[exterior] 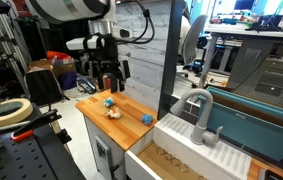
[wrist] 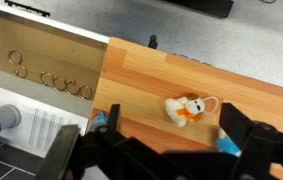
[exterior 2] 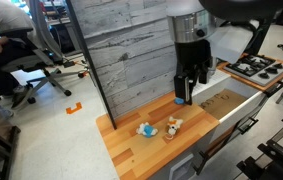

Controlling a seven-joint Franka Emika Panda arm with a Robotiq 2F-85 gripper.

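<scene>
Open and empty, my gripper (exterior: 110, 84) hangs above the wooden counter (exterior 2: 159, 156). Below it lies a small white-and-orange plush toy (wrist: 186, 108) with a thin loop of string. A blue-and-white toy (exterior 2: 147, 130) sits beside the plush toy (exterior 2: 172, 127). Further along the counter, toward the sink, is another blue object (exterior: 147, 119). In the wrist view the dark gripper parts cover some of the lower counter and partly hide the blue-and-white toy (wrist: 227, 145).
An open drawer (exterior: 171, 172) with several rings inside stands out from the counter front. Near the sink are a grey faucet (exterior: 202, 105) and a white ribbed drainboard (exterior: 216, 155). A grey partition wall (exterior 2: 146, 70) rises behind the counter.
</scene>
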